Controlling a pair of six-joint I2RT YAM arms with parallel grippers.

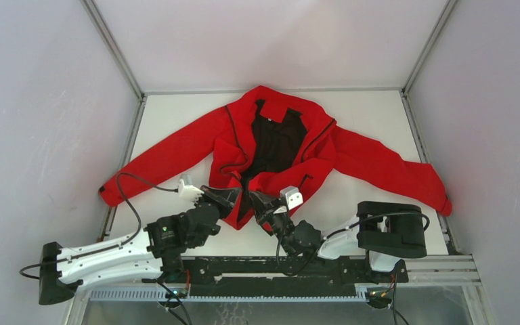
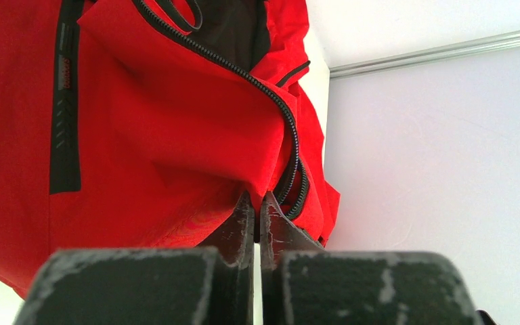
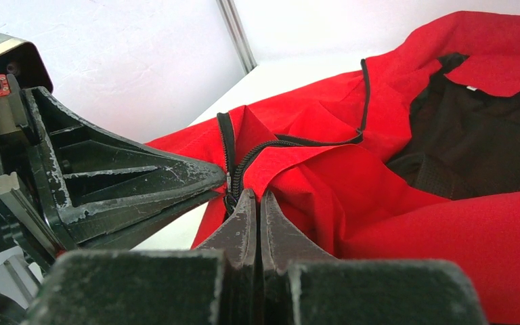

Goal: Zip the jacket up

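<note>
The red jacket lies with its front parted and black lining showing. Near the hem, my left gripper is shut, with red cloth gathering between its fingertips beside the black zipper teeth. My right gripper is also shut, on a raised fold of the jacket's red cloth, close to the left gripper's tip. In the right wrist view the left fingers end against the black zipper tape. A small dark piece at its lower end is partly hidden; whether the zipper halves are joined cannot be told.
The sleeves stretch out left and right over the white table. Walls stand on both sides and behind. The two grippers are very close together, and bare table shows around the jacket.
</note>
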